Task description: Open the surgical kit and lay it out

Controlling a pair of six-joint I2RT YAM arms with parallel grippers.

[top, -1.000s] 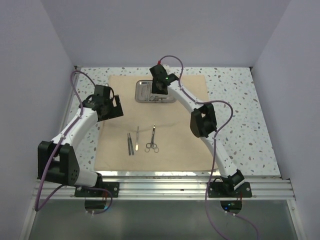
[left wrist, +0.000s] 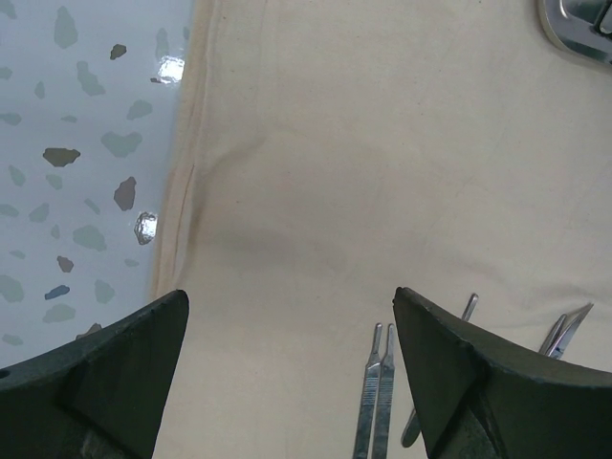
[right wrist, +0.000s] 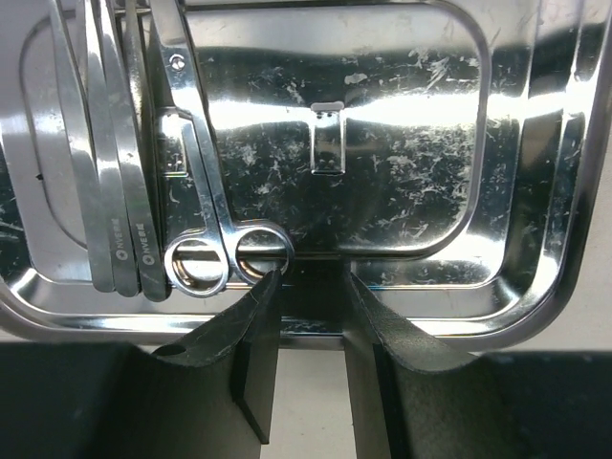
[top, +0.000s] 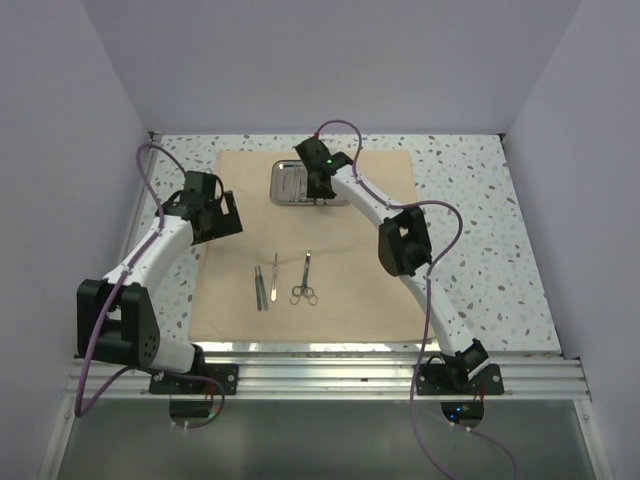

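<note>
A metal tray (top: 273,186) stands at the back of the beige cloth. In the right wrist view, scissors (right wrist: 215,191) and several slim tweezer-like tools (right wrist: 105,182) lie along the left of the tray. My right gripper is over the tray's near rim, its fingers part open and nothing between them; the scissors' ring handle is just left of the fingertips. My left gripper (top: 232,214) is open and empty above the left of the cloth. On the cloth lie tweezers (top: 261,288), a scalpel-like tool (top: 275,278) and another pair of scissors (top: 304,280).
The cloth (top: 365,300) is bare right of the laid-out scissors and in the middle. Around it shows the speckled tabletop (top: 480,250). Part of the tray is hidden beneath the right arm in the top view.
My right gripper has shifted slightly left and toward the near side of the tray. The left arm has drifted a little left. Tools on the cloth have stayed put.
</note>
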